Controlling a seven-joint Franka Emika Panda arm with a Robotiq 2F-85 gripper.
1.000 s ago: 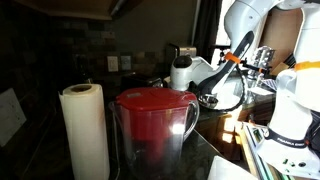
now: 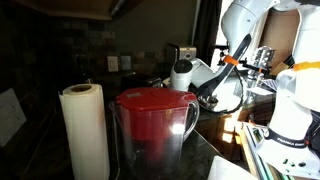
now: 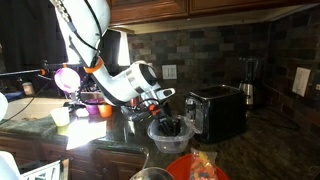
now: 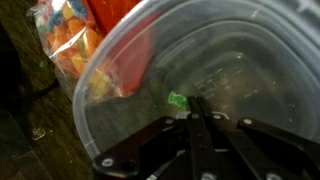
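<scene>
A clear plastic bowl (image 3: 158, 143) stands on the dark counter, with my gripper (image 3: 174, 128) reaching down into it. In the wrist view the bowl's curved wall (image 4: 95, 120) surrounds my gripper, whose fingers are shut. Close by the fingertips shows a small bright green piece (image 4: 178, 100); whether it lies on the bowl's floor or touches the fingers, I cannot tell. In exterior view 1 the red-lidded pitcher stands in front and the bowl is not visible.
A black toaster (image 3: 218, 110) stands close behind the bowl. Beside it lies a colourful bag (image 4: 68, 35) with something red (image 4: 112, 12). The clear pitcher with a red lid (image 2: 156, 99) and a paper towel roll (image 2: 86, 130) occupy the near counter.
</scene>
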